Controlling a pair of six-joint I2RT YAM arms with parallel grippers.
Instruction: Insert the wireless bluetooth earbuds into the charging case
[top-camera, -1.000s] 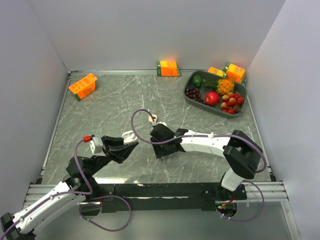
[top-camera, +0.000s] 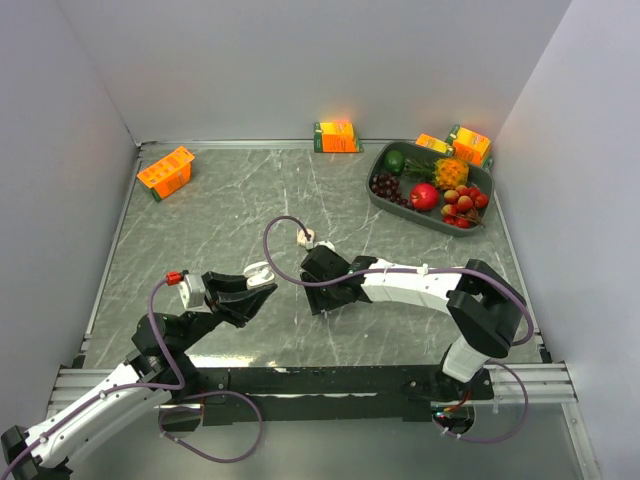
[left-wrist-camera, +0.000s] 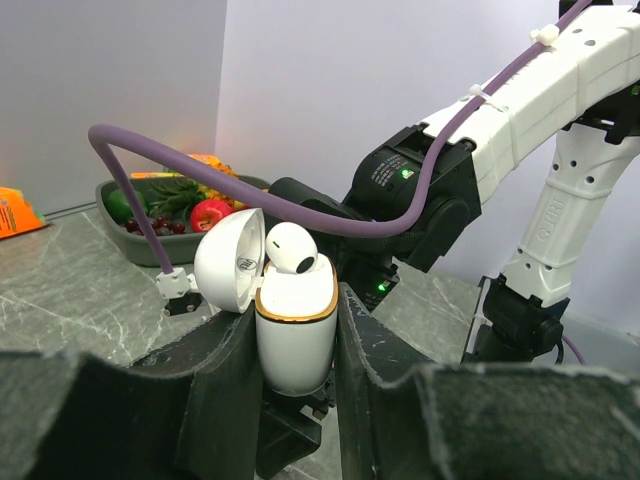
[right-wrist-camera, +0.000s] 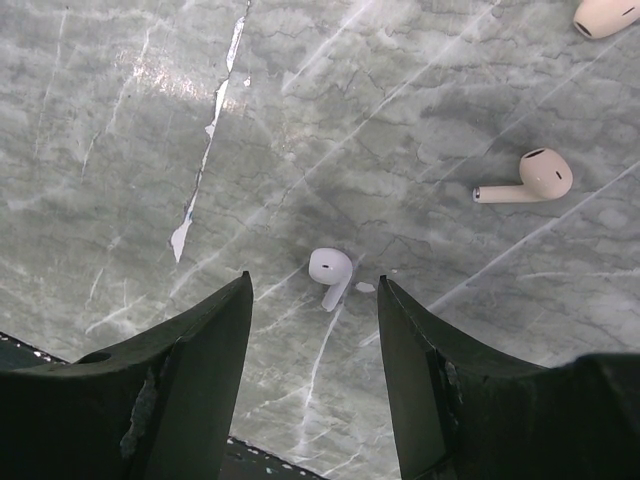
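My left gripper (top-camera: 258, 292) is shut on the white charging case (left-wrist-camera: 295, 340), held upright with its lid (left-wrist-camera: 228, 262) open; one earbud (left-wrist-camera: 292, 245) shows in its top. My right gripper hangs low over the table, fingers apart, above and around a small white earbud (right-wrist-camera: 330, 268) lying on the marble with nothing touching it visibly. A second earbud (right-wrist-camera: 522, 185) lies to the right in the right wrist view, with part of a further pale piece (right-wrist-camera: 600, 14) at the top corner.
A grey tray of fruit (top-camera: 376, 194) stands at the back right. Orange boxes (top-camera: 337, 138) sit along the back wall and at the left. The marble table (top-camera: 200, 230) is clear at the middle left. Purple cables loop over both arms.
Very little differs: the right arm and its cable have shifted very slightly since a second ago. The left arm and case are still.
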